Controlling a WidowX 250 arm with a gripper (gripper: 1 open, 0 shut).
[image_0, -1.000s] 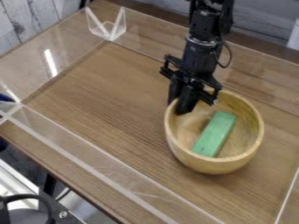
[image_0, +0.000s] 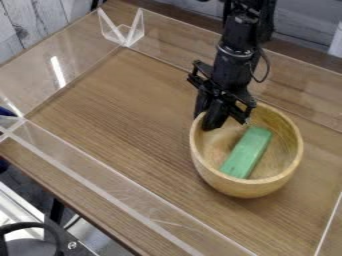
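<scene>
A tan round bowl (image_0: 275, 174) stands on the right half of the wooden table, with a green oblong object (image_0: 246, 152) lying inside it. My black gripper (image_0: 211, 112) comes down from the top centre to the bowl's left back rim and is shut there, apparently on the rim. Its fingertips are dark and partly hard to make out.
The wooden table (image_0: 94, 150) is clear on the left and front. A small clear angular object (image_0: 122, 30) is at the back left. Black cables or hardware (image_0: 27, 240) sit at the lower left corner.
The gripper and bowl have shifted very slightly, with the green object staying inside the bowl.
</scene>
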